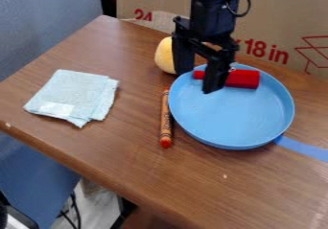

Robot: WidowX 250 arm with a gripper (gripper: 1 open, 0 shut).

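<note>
My black gripper hangs over the upper left of a blue plate, its fingers pointing down around the left part of a red block that lies on the plate. Whether it grips the block is hard to tell. An orange crayon-like stick lies just left of the plate. A yellow rounded object sits behind the gripper at the left. A folded light-blue cloth lies on the left of the table.
The wooden table has free room at the front and back left. A cardboard box stands behind. Blue tape runs right of the plate. The table's left edge drops away.
</note>
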